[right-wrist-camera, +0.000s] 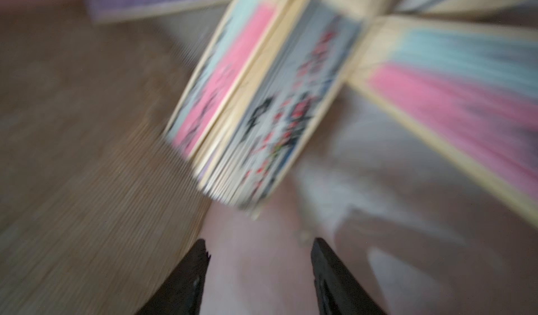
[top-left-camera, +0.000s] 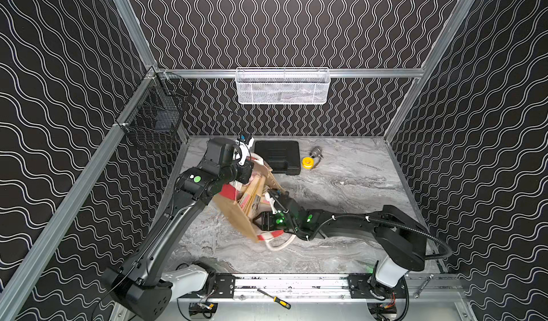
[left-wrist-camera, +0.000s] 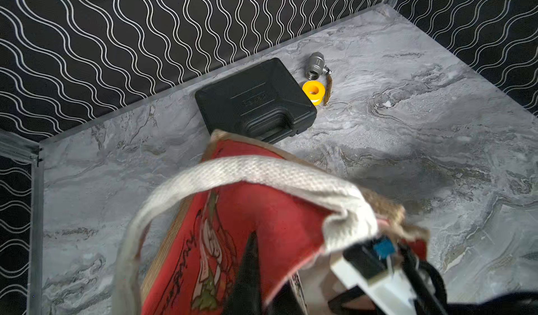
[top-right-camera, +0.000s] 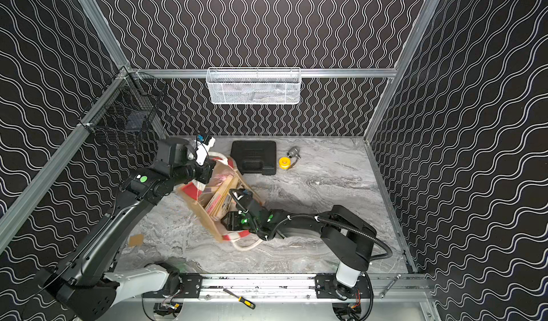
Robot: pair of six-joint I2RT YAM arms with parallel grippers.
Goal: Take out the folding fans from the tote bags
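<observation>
The tan and red tote bag [top-left-camera: 235, 213] lies on the table with its mouth towards the top cameras. Several folding fans [top-left-camera: 252, 196] are in it; in the right wrist view the fans [right-wrist-camera: 291, 99] show pale, pink and grey ends, blurred. At the bag's far left end is my left gripper, shut with the red panel [left-wrist-camera: 288, 219] between its fingers. A white handle [left-wrist-camera: 246, 169] arches in front of it. My right gripper points into the bag near its other end, fingers apart, nothing between them, short of the fan ends.
Behind the bag lies a black case [top-left-camera: 276, 156], with yellow tape [top-left-camera: 308, 163] and a metal fitting [top-left-camera: 316, 151] to its right. A white wire basket [top-left-camera: 282, 87] hangs on the back wall. The table's right side is clear.
</observation>
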